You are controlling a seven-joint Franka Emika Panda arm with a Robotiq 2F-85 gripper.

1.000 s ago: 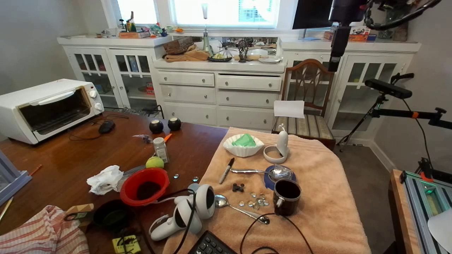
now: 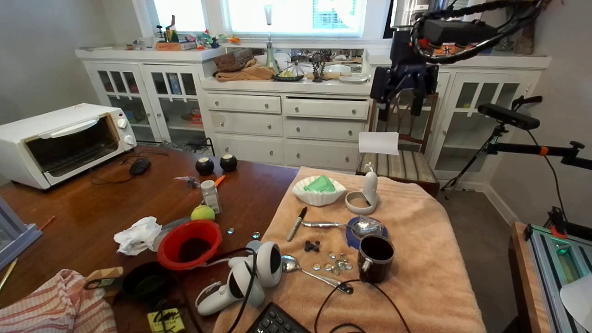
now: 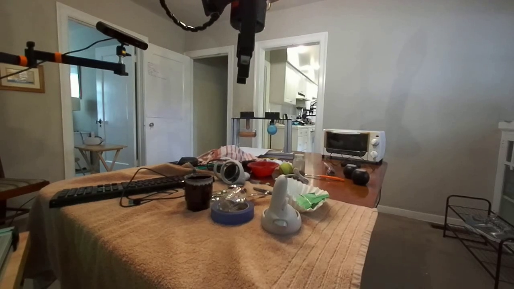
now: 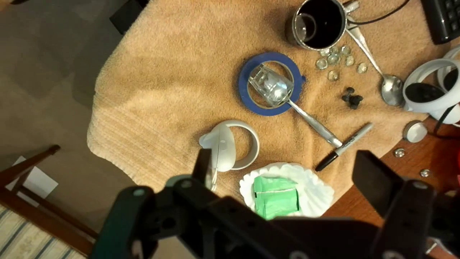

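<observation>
My gripper (image 2: 398, 114) hangs open high above the far end of the towel, nothing between its fingers. In the wrist view its two dark fingers (image 4: 376, 175) stand wide apart, over the white paper filter (image 4: 317, 194) that holds a green packet (image 4: 276, 198). Close by the left finger is a white controller with a ring (image 4: 224, 149). A spoon (image 4: 314, 123) rests with its bowl at a clear glass (image 4: 270, 85) inside the blue tape roll (image 4: 246, 97). At that spoon's handle end lies a black-capped marker (image 4: 345, 146).
A dark mug (image 2: 376, 258), glass beads (image 2: 334, 265), a second spoon (image 2: 316, 274) and more white controllers (image 2: 249, 277) crowd the near towel. On the wood stand a red bowl (image 2: 190, 244) and a toaster oven (image 2: 69, 144). Bare towel (image 3: 159, 231) spreads along one side.
My gripper has moved left and somewhat lower in exterior view 1 and turned, so both fingers now show apart. The objects on the table have not moved.
</observation>
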